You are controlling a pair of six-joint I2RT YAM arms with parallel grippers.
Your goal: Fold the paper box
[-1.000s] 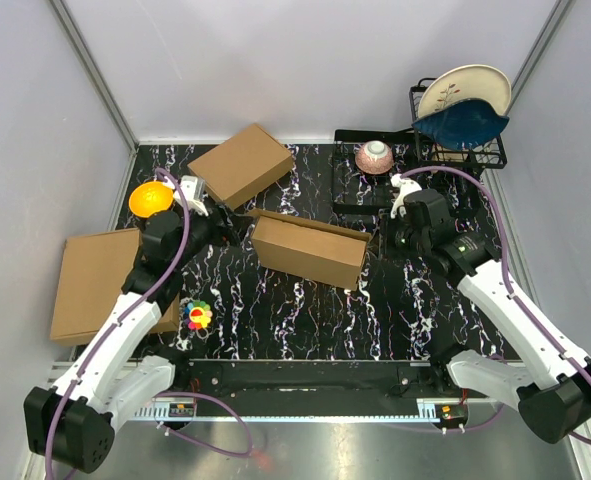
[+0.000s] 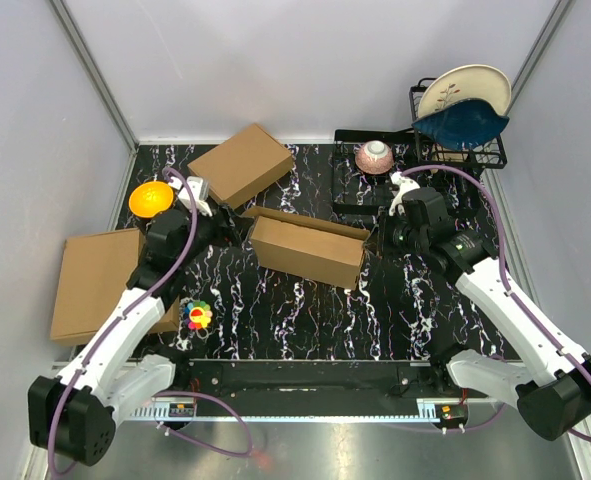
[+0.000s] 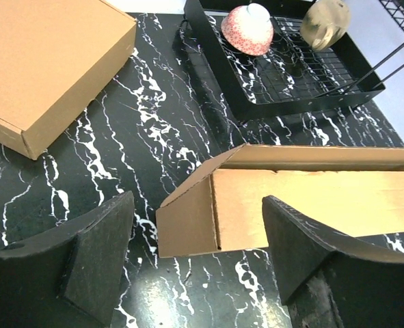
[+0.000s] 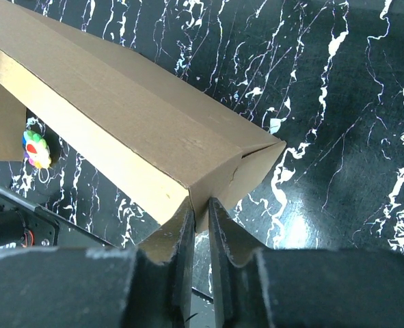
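Observation:
The brown paper box [image 2: 308,250] lies in the middle of the table, its back flap [image 2: 305,220] raised behind the top panel. My left gripper [image 2: 238,230] is open at the box's left end. In the left wrist view its fingers [image 3: 99,246] stand wide apart, with the end panel [image 3: 188,220] seen beyond them. At the right end, my right gripper has its fingers [image 4: 220,236] close together at a box corner [image 4: 198,191]. Whether they grip the cardboard there is unclear. A loose-edged flap [image 4: 256,167] shows at that end.
One flat box [image 2: 237,168] lies behind on the left, another [image 2: 95,290] by the left wall. A flower toy [image 2: 198,315] is near the front edge. The rack with a bowl [image 2: 374,157] stands at the back right. In front of the paper box, the table is clear.
My right gripper has shifted slightly left, closer to the box's right end. The left arm has moved a little, its gripper staying by the left end. The box looks unmoved.

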